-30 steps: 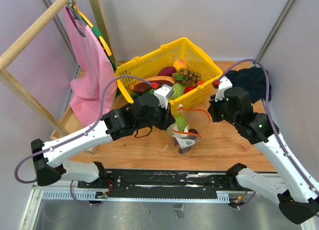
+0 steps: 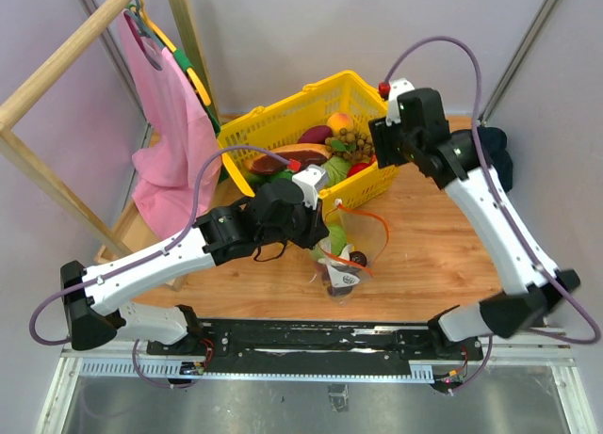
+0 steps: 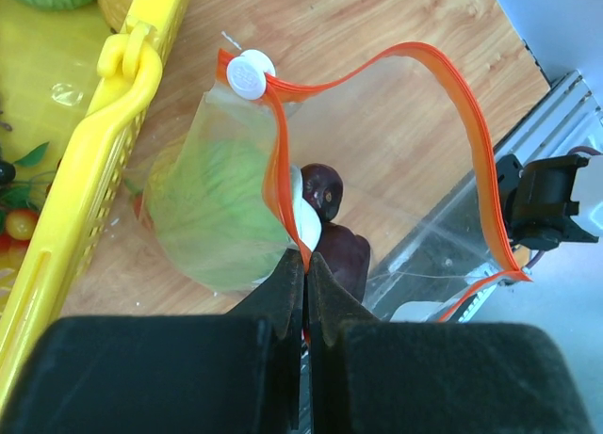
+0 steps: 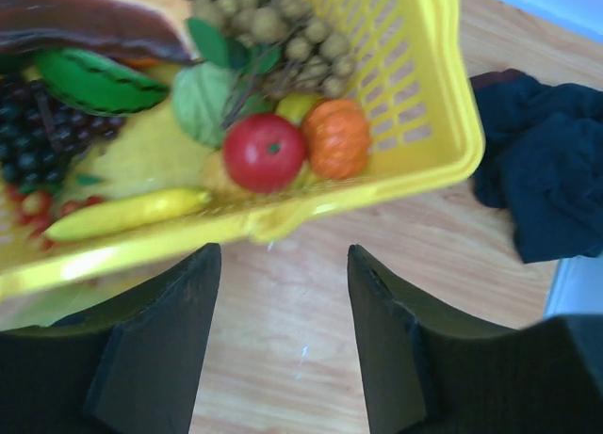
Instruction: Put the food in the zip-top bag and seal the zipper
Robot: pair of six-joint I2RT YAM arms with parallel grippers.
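The clear zip bag (image 2: 356, 255) with an orange zipper rim stands at the table's middle, its mouth gaping. Inside it are a green food piece (image 3: 212, 217), dark round pieces (image 3: 323, 191) and something white. My left gripper is shut on the bag's rim, where the orange edge runs between its fingertips. A white slider (image 3: 250, 73) sits on the rim at one corner. My right gripper is open over the near side of the yellow basket (image 4: 443, 95), nothing between its fingers. Below and ahead of it in the basket lie a red apple (image 4: 264, 153) and an orange pumpkin-like piece (image 4: 337, 137).
More play food fills the basket, among it an eggplant (image 2: 316, 135) and a bunch of brown berries (image 2: 350, 144). A pink cloth (image 2: 174, 137) hangs from a wooden rack at left. Dark cloth (image 4: 551, 161) lies right of the basket. Bare table (image 2: 443, 265) spreads at right.
My right arm has swung up and back from beside the bag to the basket's right end. The bag's free side has shifted slightly left; the left arm stays put.
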